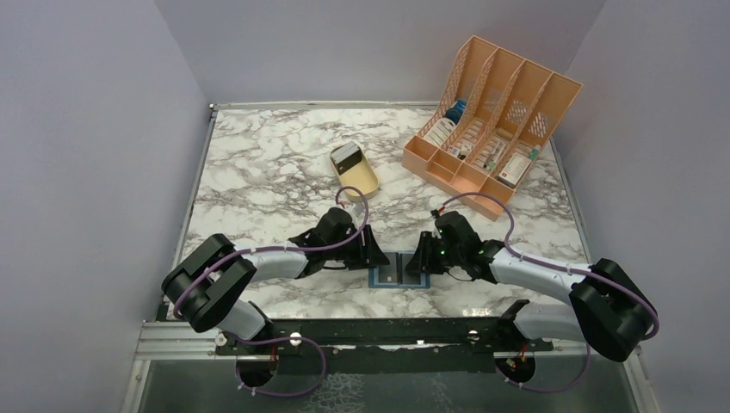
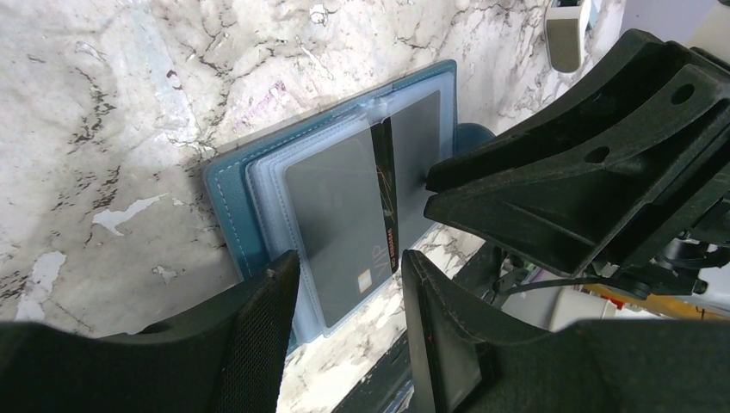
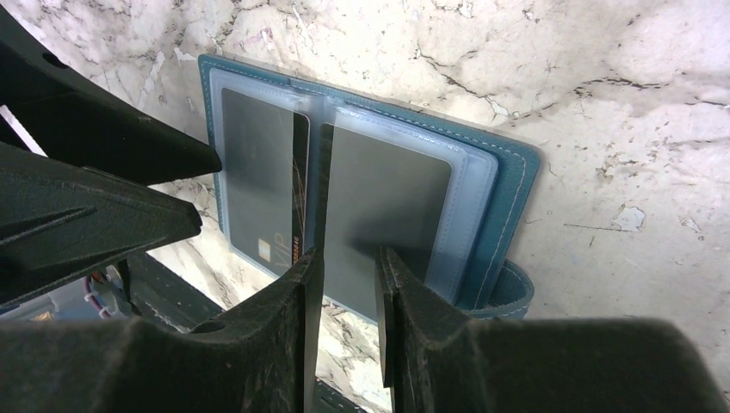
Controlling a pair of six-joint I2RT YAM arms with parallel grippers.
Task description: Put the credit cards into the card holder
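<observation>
The blue card holder [image 1: 399, 281] lies open on the marble table between my grippers, a dark card [image 3: 262, 176] with a black stripe and VIP print in one clear sleeve and a dark card [image 3: 383, 194] in the other. My left gripper is over the holder's left part, its fingertips parted with no card visibly between them. My right gripper is over the right part, fingers part open and nothing visible between them. Each gripper also shows at the edge of the other's wrist view.
A tan tray [image 1: 366, 179] holding a dark and silver item stands behind the holder. A peach compartment organizer [image 1: 456, 181] with boxes stands at the back right. The table's left and back-left are clear.
</observation>
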